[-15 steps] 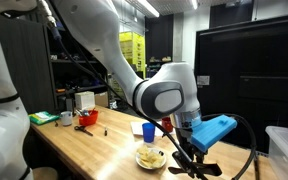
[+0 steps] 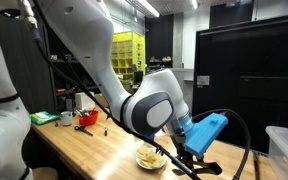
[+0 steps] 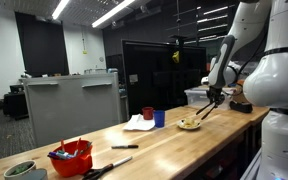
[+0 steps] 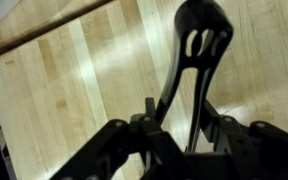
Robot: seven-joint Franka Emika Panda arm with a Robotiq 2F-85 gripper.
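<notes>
My gripper is shut on a black utensil (image 4: 204,35) with a slotted, rounded head, which points up and away in the wrist view. Bare wooden table lies beneath it there. In exterior view 2 the gripper (image 3: 212,90) is at the far right of the table, with the dark utensil slanting down from it toward the plate's right side. A white plate (image 3: 194,128) carries pale yellow pieces of food (image 2: 151,157). The arm partly covers the plate in exterior view 1. Whether the utensil touches anything cannot be made out.
Behind the plate stand a blue cup (image 3: 159,118) and a red cup (image 3: 148,113), near a white cloth (image 3: 138,124). A red container (image 3: 71,158) with tools sits at the table's other end, near scissors (image 3: 108,167). A clear bin (image 2: 286,145) stands at the right.
The arm has shifted left and closer in exterior view 1, so it now hides the blue cup and more of the plate's surroundings. The plate has stayed in place.
</notes>
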